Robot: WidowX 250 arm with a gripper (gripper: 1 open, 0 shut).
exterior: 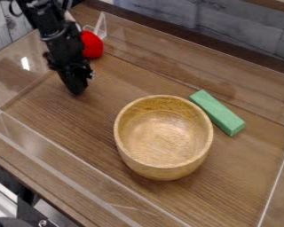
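My gripper (71, 82) is over the wooden table at the upper left, dark and pointing down, shut, with nothing visible between its fingers. Just to its right and behind it sits a red object (92, 44), partly hidden by the arm.
A large yellow bowl (163, 137) stands at the lower middle right. A green block (216, 111) lies to the right of it. The wooden table (61, 168) is clear at the lower left and across the upper right.
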